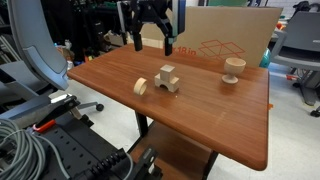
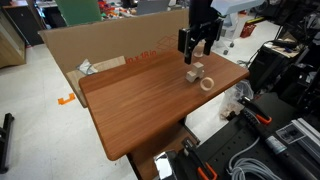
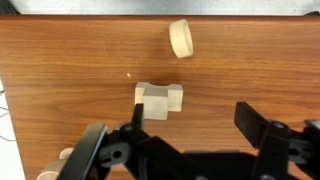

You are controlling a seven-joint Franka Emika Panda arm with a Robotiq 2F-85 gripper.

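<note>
A pale wooden arch-shaped block (image 1: 173, 87) stands on the table, with a small cube (image 1: 167, 72) on top of it. Near them a wooden ring (image 1: 140, 87) rests on the tabletop, apart from the blocks; the wrist view also shows this ring (image 3: 181, 38) beyond the blocks. My gripper (image 1: 154, 46) hovers above and slightly left of the stack, its fingers part open. In the wrist view the cube (image 3: 155, 107) lies between the lines of the two fingers, with nothing held.
A light goblet-shaped cup (image 1: 234, 67) stands toward the table's back right. A cardboard panel (image 1: 222, 30) rises behind the wooden table (image 1: 215, 115). The table's front right is clear.
</note>
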